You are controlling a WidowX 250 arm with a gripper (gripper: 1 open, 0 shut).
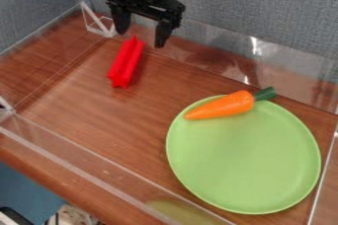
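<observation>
My black gripper [141, 29] hangs at the top centre of the camera view, its two fingers spread open with nothing seen between them. Below it, a little to the left, a red elongated object [126, 63] lies on the wooden table. An orange toy carrot [220, 107] with a green top rests on the upper edge of a green plate [242, 162] at the right.
Clear plastic barriers line the table [86, 106] at the back and front. A white frame piece [98, 22] stands at the back left corner. The table's left and middle are mostly bare.
</observation>
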